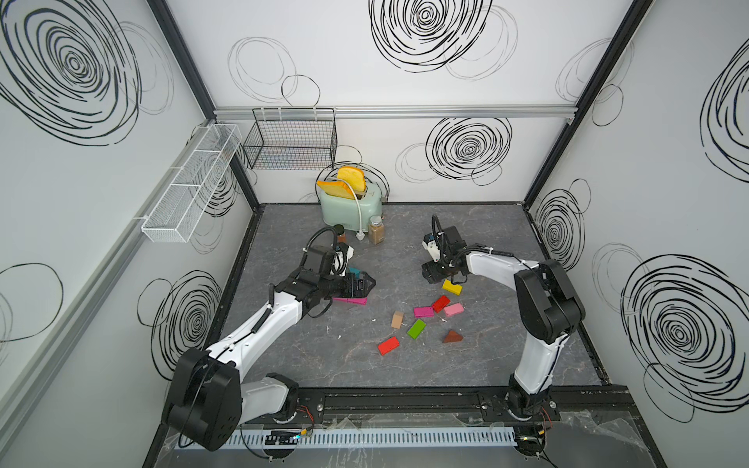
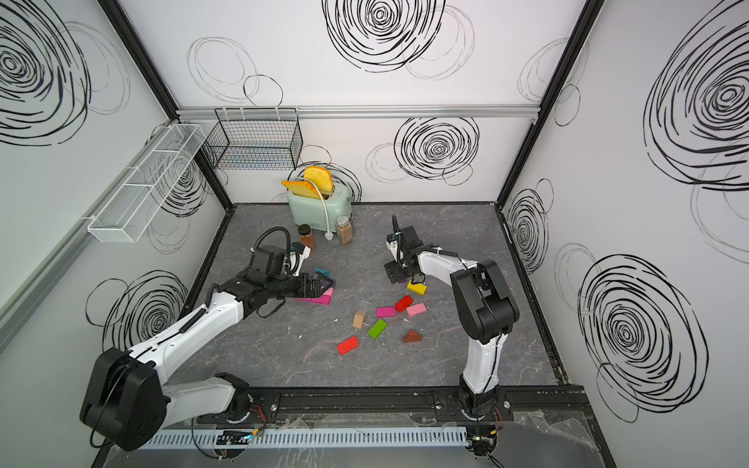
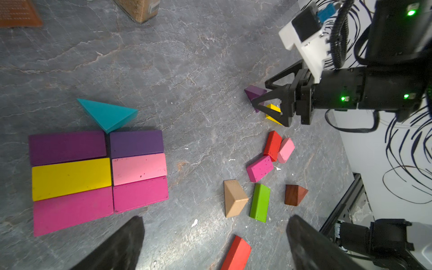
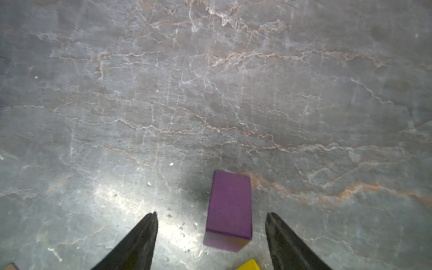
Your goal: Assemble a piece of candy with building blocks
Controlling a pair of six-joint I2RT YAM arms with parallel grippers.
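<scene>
Six blocks lie in a two-column layout in the left wrist view: a dark purple block, a violet block, a yellow block, a light pink block and two magenta blocks. A teal triangular block touches their far side. My left gripper hovers above the table, open and empty. A purple block lies on the table between the spread fingers of my right gripper, with gaps on both sides; the fingers are part open.
Loose on the table are a red block, a green block, a tan block, a brown triangle and several others. A toaster and jars stand behind. The back right corner is clear.
</scene>
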